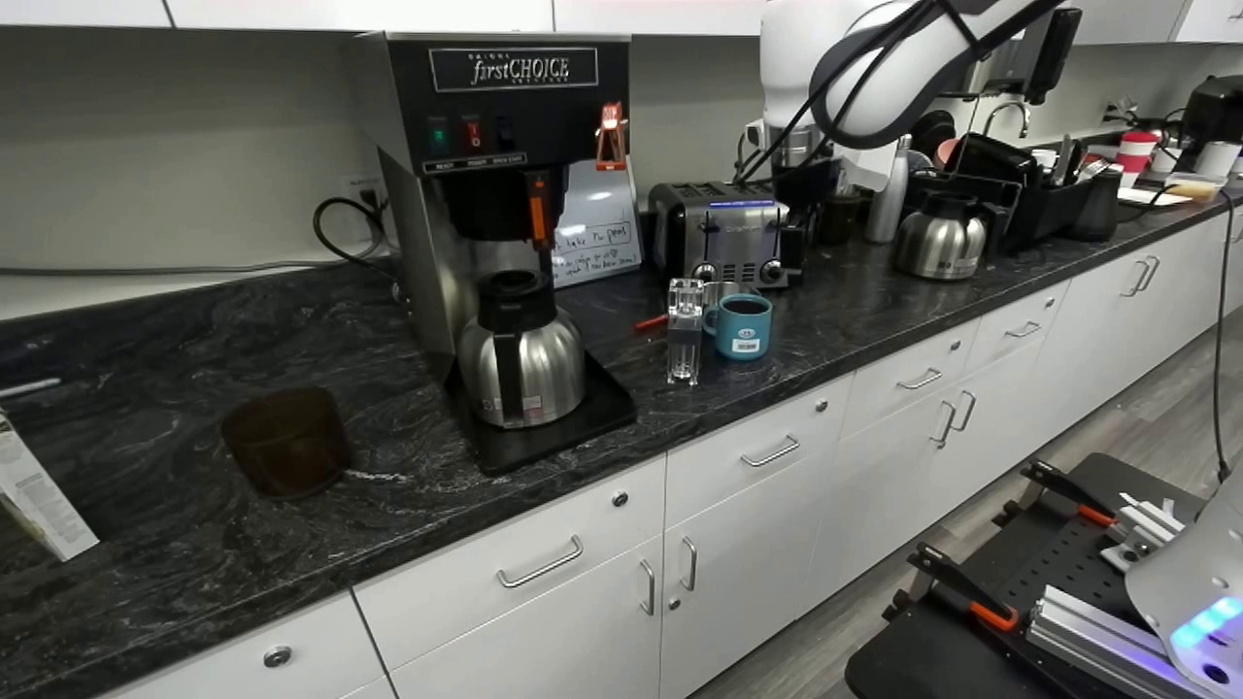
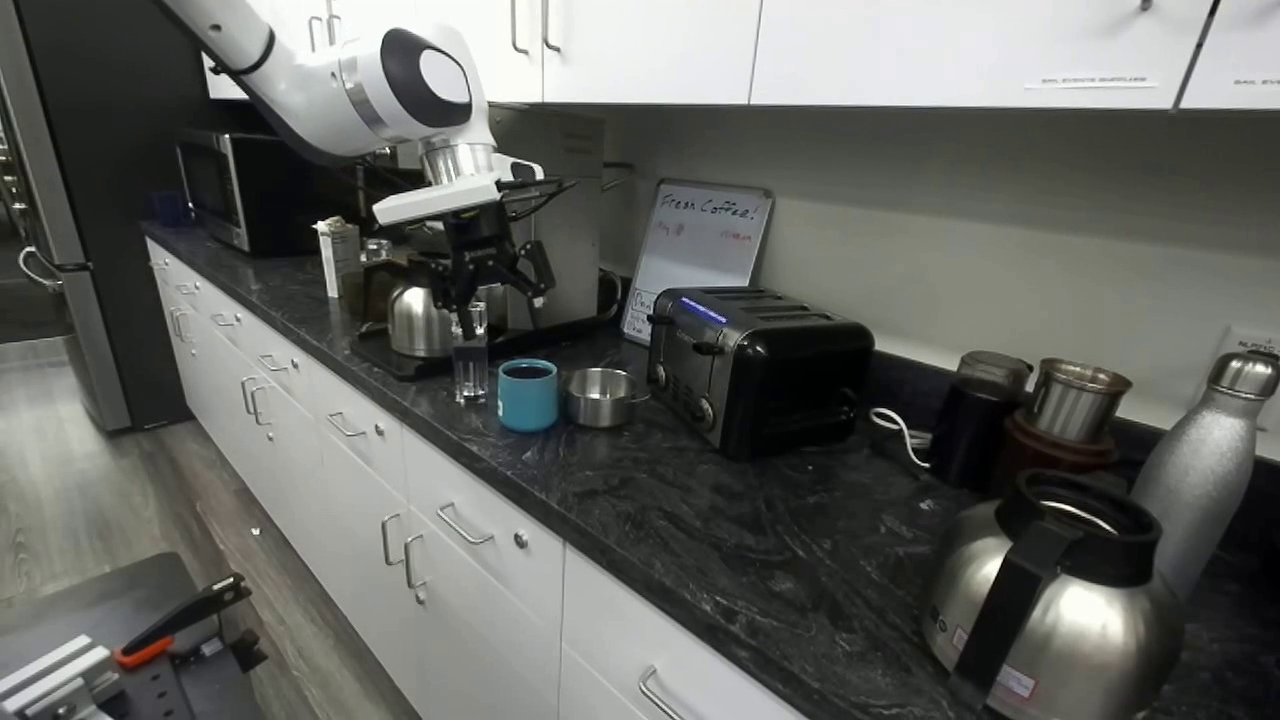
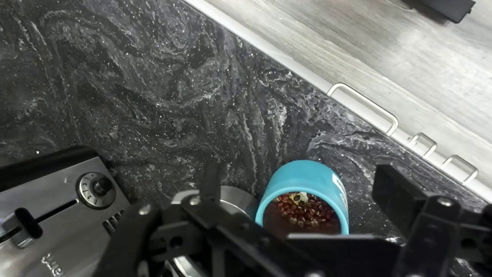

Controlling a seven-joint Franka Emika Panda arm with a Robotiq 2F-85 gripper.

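My gripper (image 2: 501, 307) hangs above the counter, its fingers spread with nothing between them. In the wrist view the two fingers (image 3: 397, 196) stand wide apart, with the teal mug (image 3: 306, 177) below. Reddish-brown beans (image 3: 308, 212) show inside this mug. Seen from the second exterior view, the mug (image 2: 528, 396) stands upright beside a small steel cup (image 2: 600, 397) and a clear tall container (image 2: 470, 366). The gripper is apart from all three. The black linkage hides much of the steel cup in the wrist view.
A toaster (image 2: 768, 366) stands behind the mug and steel cup. The coffee maker (image 1: 501, 105) holds one steel carafe (image 1: 524, 367); another carafe (image 1: 941, 241) stands farther right. Bare counter (image 2: 768, 540) lies in front of the toaster. Drawer handles (image 1: 771, 450) line the cabinet front.
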